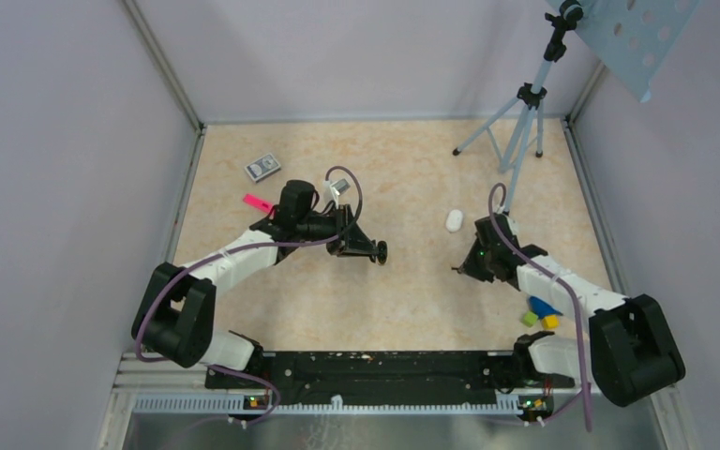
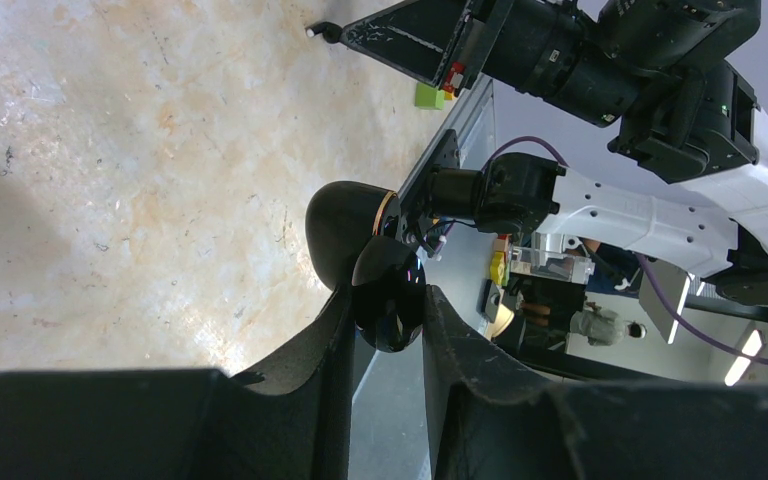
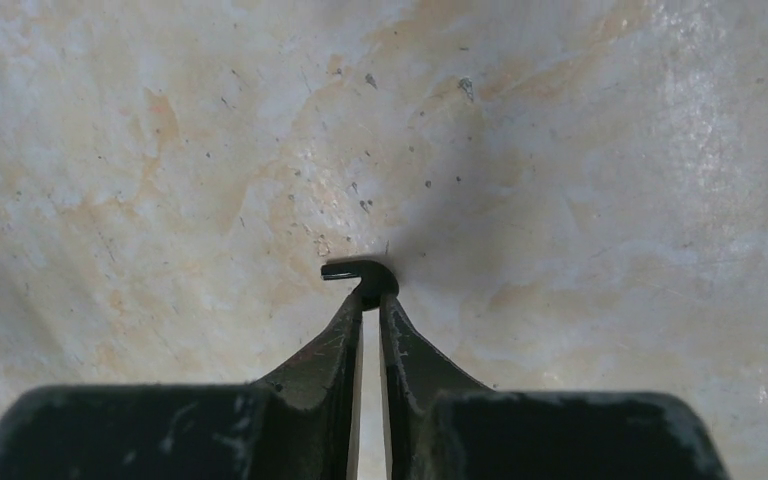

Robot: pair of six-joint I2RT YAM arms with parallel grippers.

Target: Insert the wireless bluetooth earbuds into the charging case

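Note:
The glossy black charging case (image 2: 388,300), lid raised, is in my left gripper, which is shut on it; in the top view it (image 1: 381,252) hangs left of centre-right. My right gripper is shut on a small black earbud (image 3: 372,276), its stem sticking out leftward over the table surface. In the top view the earbud (image 1: 457,269) shows at the tip of my right gripper, some distance right of the case.
A white oval object (image 1: 454,220) lies behind the right gripper. A tripod (image 1: 525,122) stands at back right. Coloured blocks (image 1: 550,322) lie near the right arm's base. Centre front is clear.

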